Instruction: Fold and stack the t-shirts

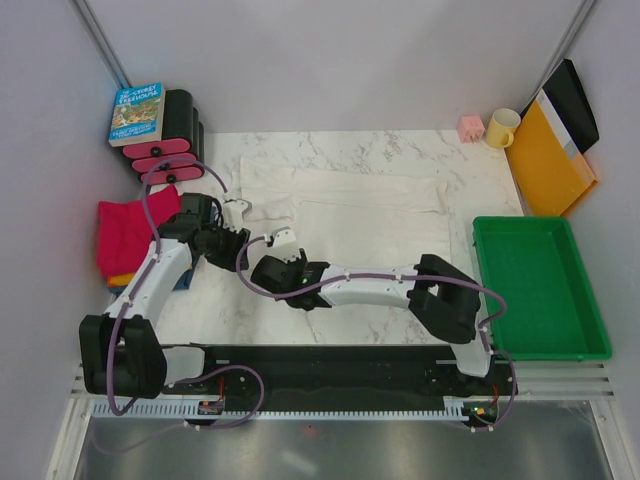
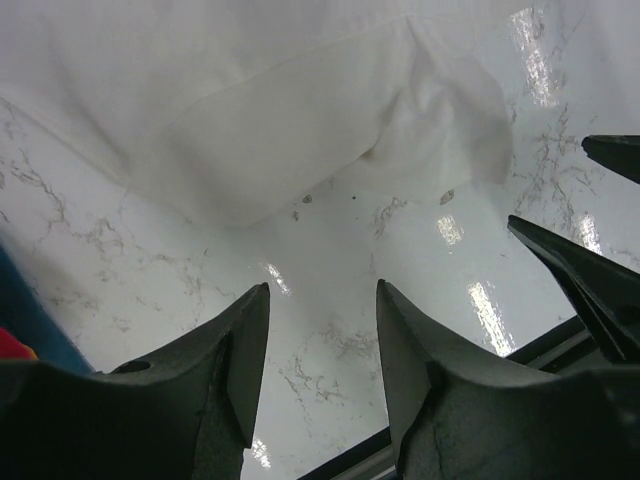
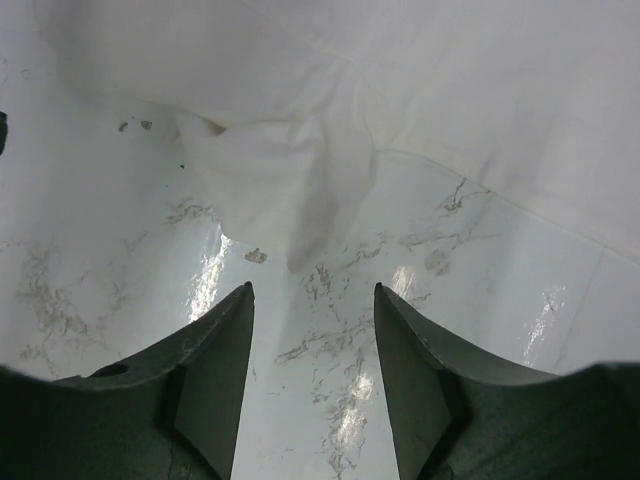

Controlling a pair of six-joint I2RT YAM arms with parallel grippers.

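Observation:
A white t-shirt (image 1: 370, 215) lies spread on the white marble table, hard to tell apart from it in the top view. Its near-left part, a creased sleeve (image 3: 275, 185), shows in both wrist views. My left gripper is open over bare marble just off the shirt's edge, empty. My right gripper also has its fingers apart, above the marble near the sleeve, with nothing between them. Its dark fingers (image 2: 575, 265) reach into the left wrist view from the right. At the left, a red cloth (image 1: 125, 235) lies over orange and blue cloth.
A green bin (image 1: 540, 290) stands at the right, empty. Dark boxes with pink fronts and a book (image 1: 137, 113) on top stand back left. A pink block (image 1: 470, 128), a yellow mug (image 1: 502, 129) and an orange folder (image 1: 550, 155) are back right.

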